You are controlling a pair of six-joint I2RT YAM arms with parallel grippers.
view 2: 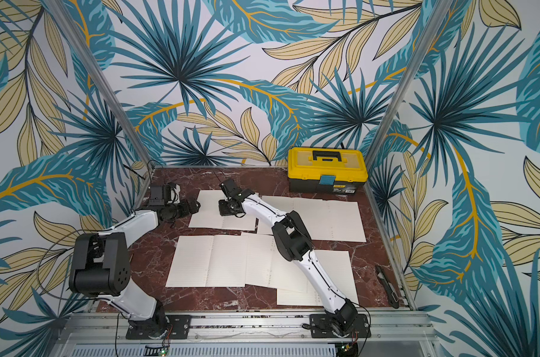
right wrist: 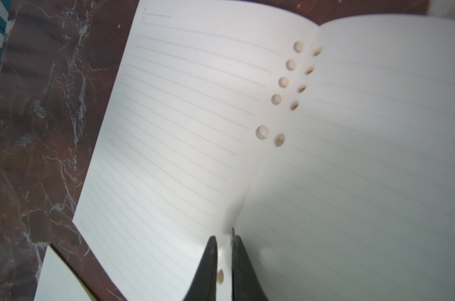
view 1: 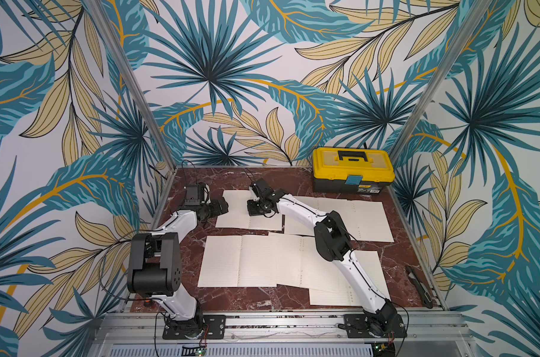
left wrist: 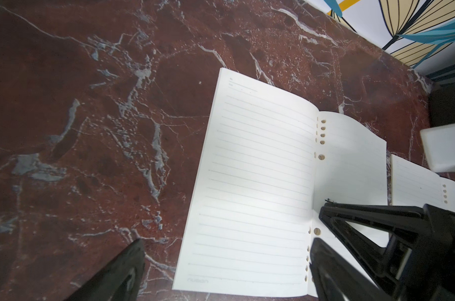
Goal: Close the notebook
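Note:
An open notebook (view 1: 234, 208) lies flat at the back left, lined pages and punched holes along its middle (left wrist: 252, 185). My left gripper (view 1: 219, 208) hangs open by its left edge; in the left wrist view its blurred fingers are wide apart with nothing between. My right gripper (view 2: 225, 207) is over the notebook's middle, shut, its fingertips at the fold (right wrist: 225, 240) with nothing visible between them. Several other notebooks lie open: one at front left (view 1: 219, 261), others at front middle and right (view 1: 288, 261), two overlapping at back right (view 1: 371, 220).
A yellow-lidded toolbox (view 1: 352, 169) stands at the back right. A dark hand tool (view 2: 386, 285) lies near the front right corner. Bare table shows at the far left and along the back.

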